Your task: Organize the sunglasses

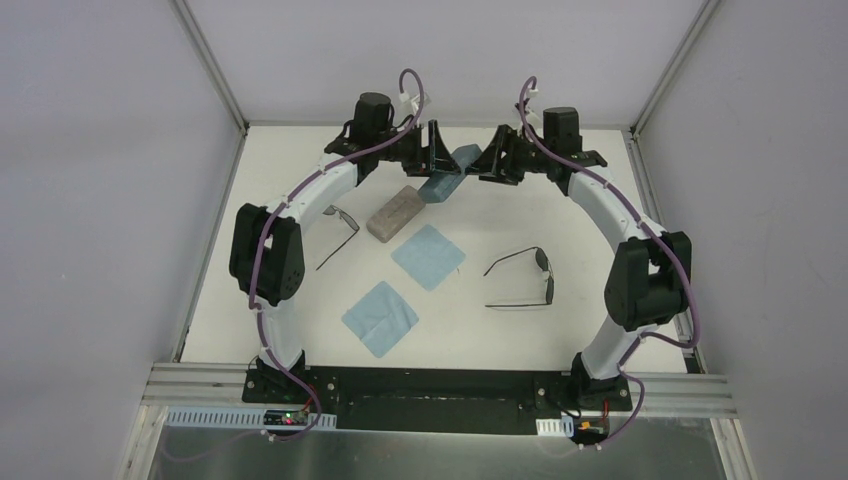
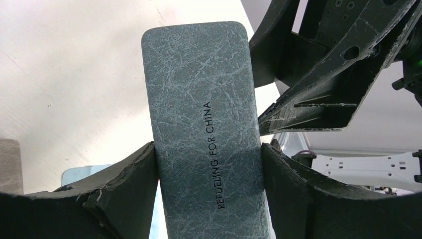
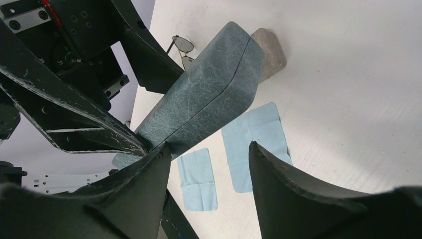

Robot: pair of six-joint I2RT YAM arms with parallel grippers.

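Observation:
A blue-grey glasses case with "REFUELING FOR CHINA" printed on it is held above the table. My left gripper is shut on it, one finger along each long side. My right gripper is at the case from the other side. In the right wrist view its fingertips are spaced, table and cloth show in the gap, and the case passes by its left finger; its hold is unclear. Open-armed sunglasses lie on the left and right. A brown case rests by the left pair.
Two light blue cloths, an upper one and a lower one, lie flat mid-table. Bare table surrounds the right sunglasses. The grippers are very close together around the case.

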